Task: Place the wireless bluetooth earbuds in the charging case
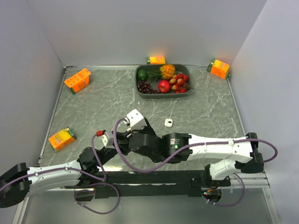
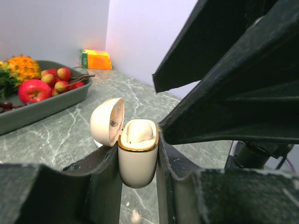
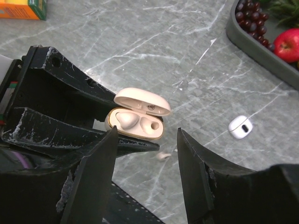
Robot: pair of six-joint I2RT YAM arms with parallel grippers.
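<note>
The charging case (image 2: 138, 161) (image 3: 138, 130), lid raised, is held by my left gripper, shut on it. In the right wrist view an earbud (image 3: 126, 119) sits in one well; the other well looks empty. My right gripper is open just over the case, with nothing seen between its fingers; in the left wrist view its fingers loom large at upper right. A small pale piece (image 3: 163, 156), likely an earbud though blurred, lies on the table below.
A grey tray (image 1: 163, 94) of fruit stands at the back. Orange boxes (image 1: 77, 82) sit near the edges. A small white object (image 1: 168, 122) lies right of centre on the marble table, which is otherwise mostly clear.
</note>
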